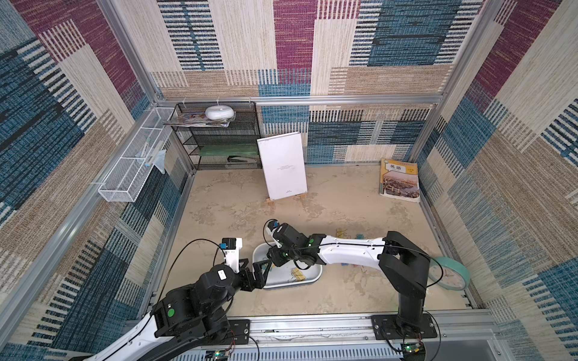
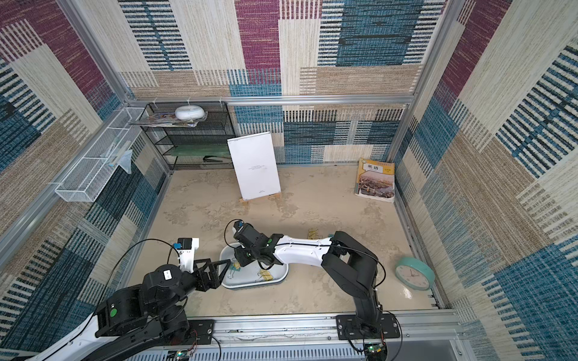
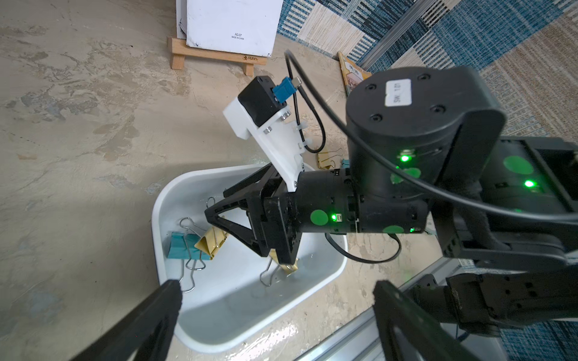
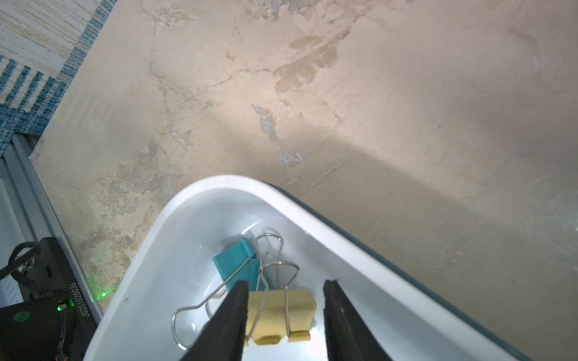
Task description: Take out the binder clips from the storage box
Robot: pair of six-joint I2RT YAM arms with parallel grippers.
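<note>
The white storage box holds yellow and teal binder clips; in the right wrist view a yellow clip lies beside a teal clip, their wire handles overlapping. My right gripper stands open over that yellow clip, its fingertips either side of it. Another yellow clip lies toward the box's right end. My left gripper is open at the box's near-left side, with nothing held.
More clips lie on the table right of the box. A white board on a wooden stand, a book and a clock stand around. The left-middle table is clear.
</note>
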